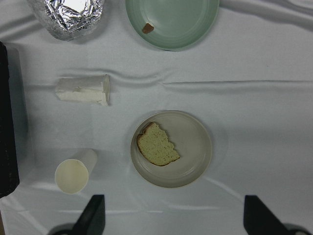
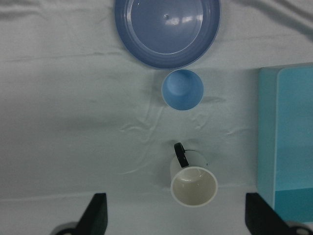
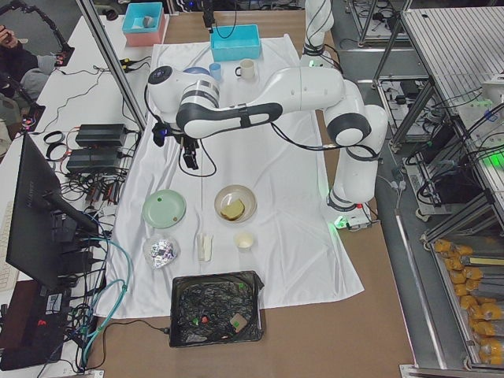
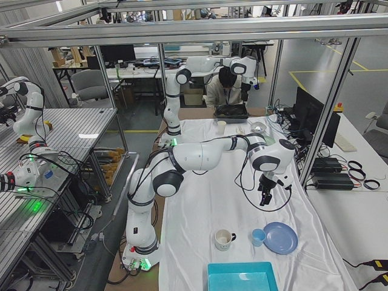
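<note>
My left gripper hangs over a beige plate (image 1: 190,166) with a bread slice (image 1: 156,144), a cream cup (image 1: 72,174), a paper roll (image 1: 80,89), a green plate (image 1: 176,19) with a brown scrap and a foil-covered bowl (image 1: 68,14). My right gripper is above a white mug (image 2: 193,188), blue cup (image 2: 182,89), blue plate (image 2: 166,27) and teal bin (image 2: 266,137). Both wrist views show widely parted fingers, nothing between them.
A black tray (image 3: 216,335) lined with dark plastic is at the cloth's near edge. A monitor (image 3: 31,220) and cables stand at the left. The cloth's middle (image 3: 268,165) is clear.
</note>
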